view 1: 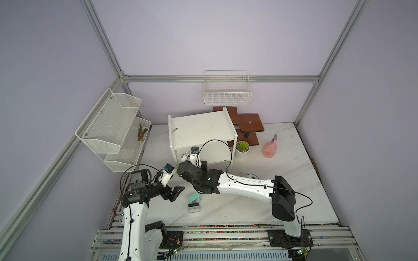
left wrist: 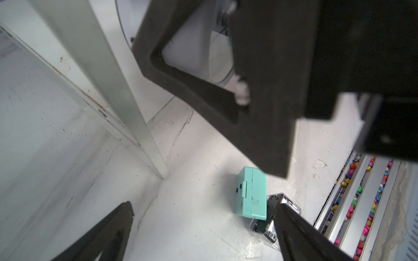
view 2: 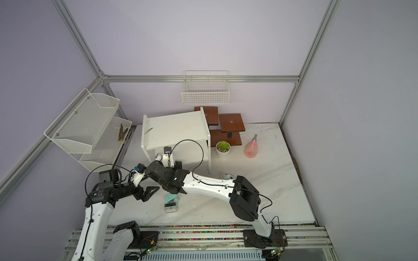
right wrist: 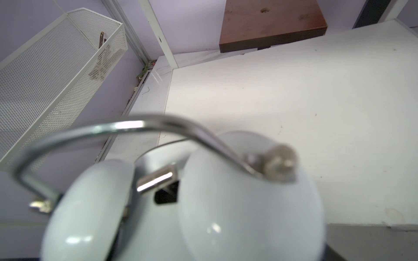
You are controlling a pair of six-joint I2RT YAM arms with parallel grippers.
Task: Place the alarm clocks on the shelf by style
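Note:
A white twin-bell alarm clock (right wrist: 252, 195) with a metal handle fills the lower right wrist view, in front of the white shelf (view 1: 198, 126). My right gripper (view 1: 188, 161) is open around this clock (left wrist: 189, 47); one dark finger (left wrist: 191, 91) shows beside it in the left wrist view, while contact and the clock's support are hidden. My left gripper stands open above the table, nothing between its fingers. A teal box-shaped clock (left wrist: 252, 193) and a small dark digital clock (left wrist: 276, 217) in a clear case lie beside each other on the tabletop, below the left gripper.
Brown wooden stands (view 1: 251, 122), a potted plant (view 1: 242, 147) and a pink bottle (view 1: 269, 148) occupy the back right. A small silvery object (view 1: 252, 176) is partly hidden by the right arm. White mesh baskets (view 1: 108, 126) hang at left. Both arms are close together before the shelf.

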